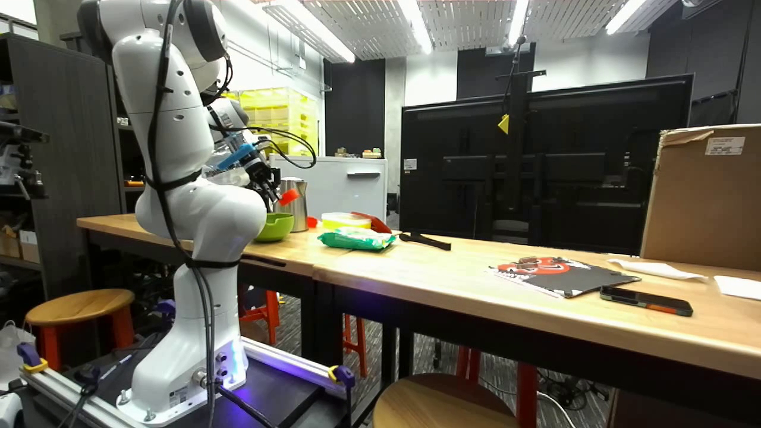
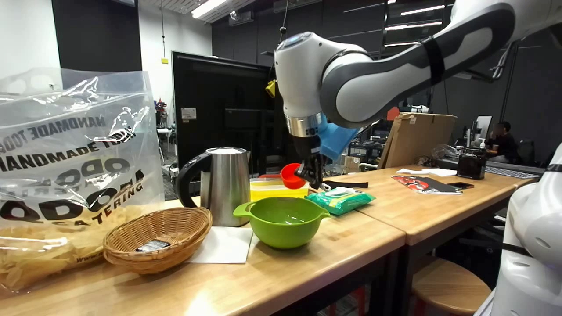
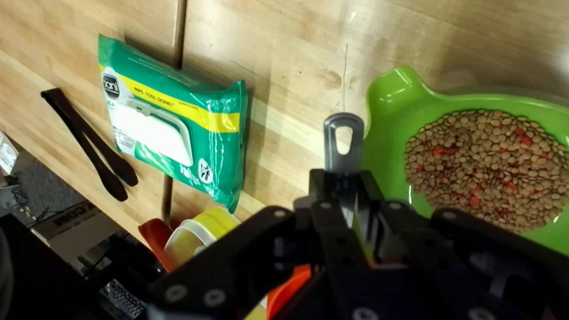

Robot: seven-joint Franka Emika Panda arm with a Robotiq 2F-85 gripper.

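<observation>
My gripper is shut on the grey handle [image 3: 344, 139] of a red measuring cup [image 2: 293, 176]. The handle's looped end sticks out past the fingertips. In the second exterior view the cup hangs in the air behind and above the green bowl [image 2: 284, 226], near the steel pitcher [image 2: 227, 184]. Its inside is hidden in the wrist view, where only a red-orange edge shows behind the fingers. Brown lentils with red bits [image 3: 488, 165] lie in the bowl, on the right of the wrist view.
A green wipes pack [image 3: 176, 122], black tongs [image 3: 90, 144] and a yellow container [image 3: 205, 229] lie nearby. Left of the bowl in the second exterior view stand a wicker basket [image 2: 158, 231] and a clear bag [image 2: 73, 174]. Tabletop [image 1: 428, 267] with tongs, a printed sheet, a phone and white papers on it extends right of the wipes in the first exterior view.
</observation>
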